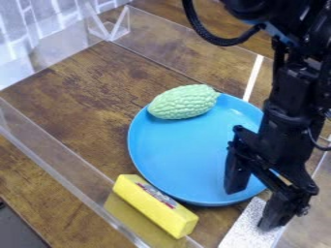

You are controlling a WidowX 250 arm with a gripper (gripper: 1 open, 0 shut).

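My black gripper (258, 189) stands open over the right side of a blue plate (179, 155), one finger above the plate and the other near a white speckled strip (242, 232) at its lower right. Nothing shows between the fingers. A pale green bumpy toy (183, 102), like a bitter melon, lies at the plate's upper edge. A yellow block (151, 205) with a label lies outside the plate, to its lower left.
Clear acrylic walls border the wooden tray (72, 107). The wood to the left of the plate is bare. A white curtain is at the top left.
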